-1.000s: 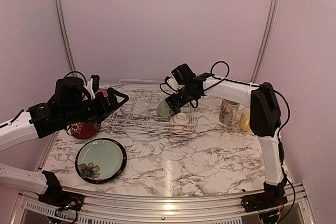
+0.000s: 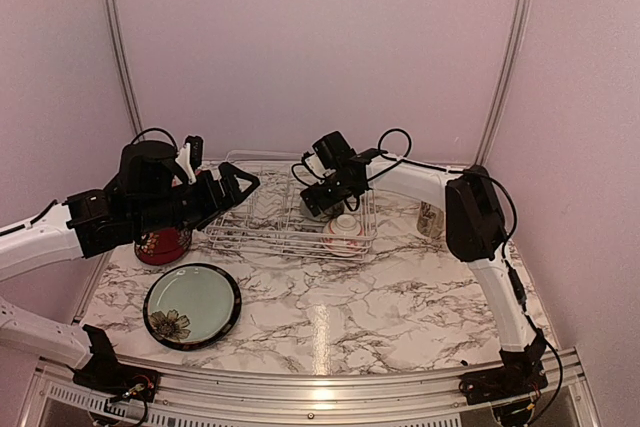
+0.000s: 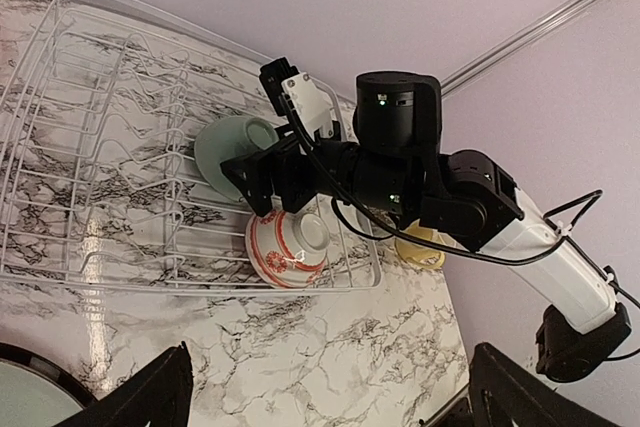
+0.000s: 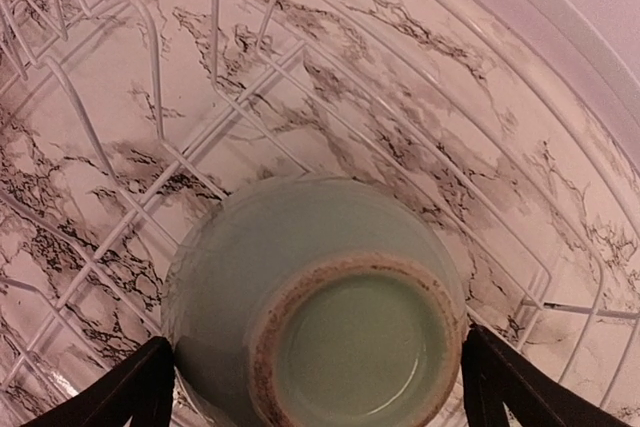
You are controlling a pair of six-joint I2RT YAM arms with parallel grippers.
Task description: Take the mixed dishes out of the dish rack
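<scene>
A grey-green bowl (image 4: pixel 300 212) leans on its side in the right part of the white wire dish rack (image 3: pixel 75 277), its foot ring turned up toward the right wrist camera. My right gripper is open, with a finger on either side of the bowl's lower part; whether they touch it I cannot tell. A white bowl with red pattern (image 3: pixel 270 247) sits in front of it in the rack, as the left wrist view shows. Over the rack's left side my left gripper (image 2: pixel 240 192) hangs open and empty.
A green plate with a dark rim (image 2: pixel 195 302) lies at the front left, and a red container (image 2: pixel 162 245) stands behind it. Right of the rack are a patterned mug (image 2: pixel 430 220) and a yellow mug (image 3: pixel 420 252). The counter's front middle is clear.
My right gripper has moved left and a little lower onto the grey-green bowl; its arm now hides the yellow mug from above. The left gripper has shifted slightly right.
</scene>
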